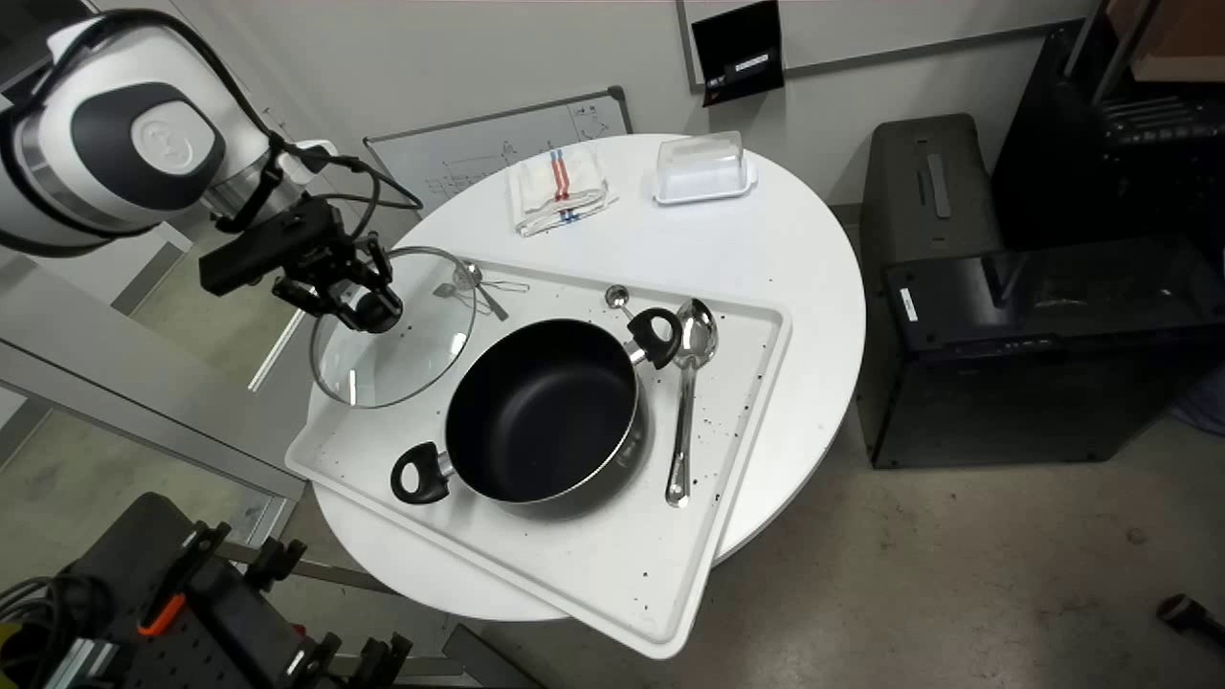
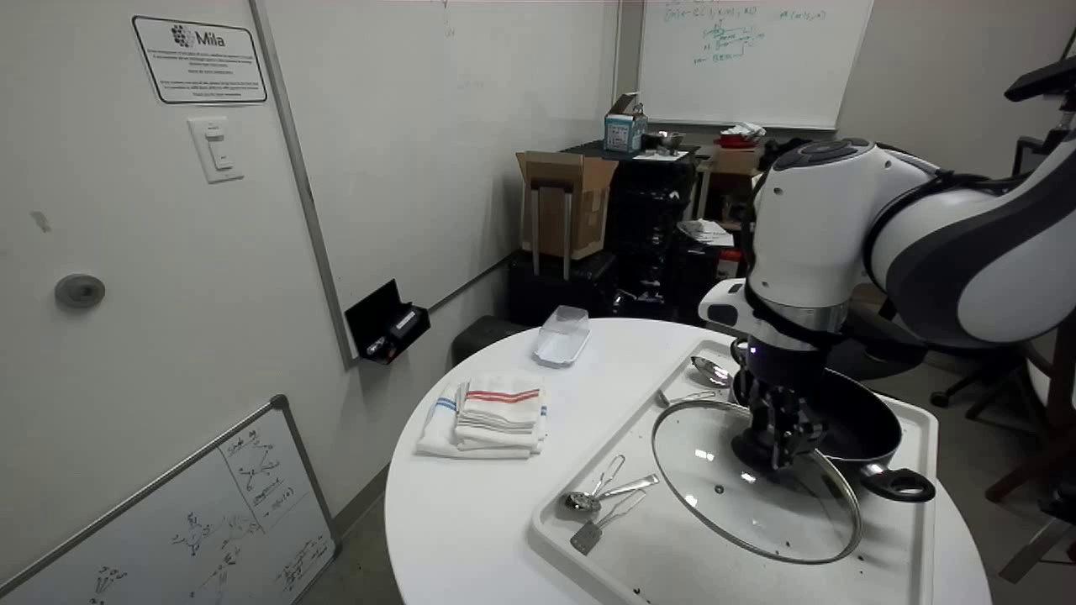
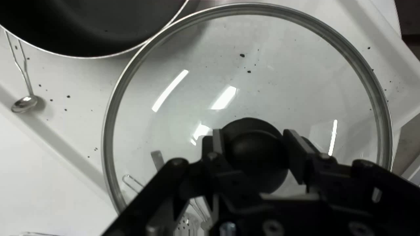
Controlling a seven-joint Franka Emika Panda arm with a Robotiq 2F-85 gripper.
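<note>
My gripper is shut on the round black knob (image 3: 256,157) of a clear glass lid (image 3: 283,70) with a metal rim. In exterior view 1 the lid (image 1: 425,333) hangs above the tray's left part, beside the black pot (image 1: 545,408). That pot stands uncovered and empty, with a black handle on each side. Exterior view 2 has the gripper (image 2: 782,454) over the middle of the lid (image 2: 706,474), which hides part of the pot (image 2: 857,418) behind the arm.
The white tray (image 1: 609,574) also carries a large spoon (image 1: 685,402), a small ladle (image 1: 617,299) and several small utensils (image 2: 605,499). Folded towels (image 1: 559,189) and a clear-covered butter dish (image 1: 702,170) lie at the table's back. Bare tray shows in front of the pot.
</note>
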